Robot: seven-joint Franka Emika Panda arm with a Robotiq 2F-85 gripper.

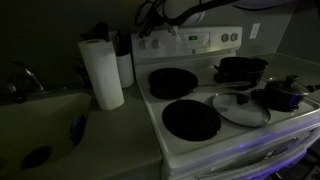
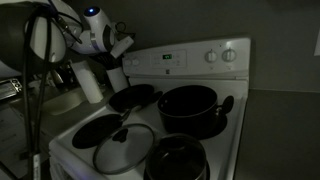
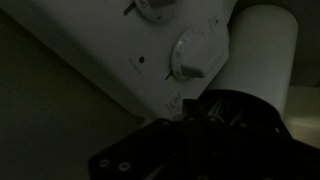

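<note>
My gripper (image 1: 146, 30) hangs above the left end of the stove's back panel, near the control knobs (image 1: 148, 43). In the wrist view, the dark fingertips (image 3: 190, 108) come together below a white knob (image 3: 200, 50), with nothing visible between them. They look apart from the knob, though dim light makes the gap hard to judge. The exterior view from the other side has the white arm (image 2: 97, 28) reaching over the stove's back left corner.
A paper towel roll (image 1: 102, 73) and a utensil holder (image 1: 125, 70) stand left of the stove. Pans (image 1: 173, 82), a black pot (image 1: 240, 69), a glass lid (image 1: 241, 109) and a lidded pan (image 1: 287, 92) occupy the stovetop. The sink (image 1: 40, 108) lies at left.
</note>
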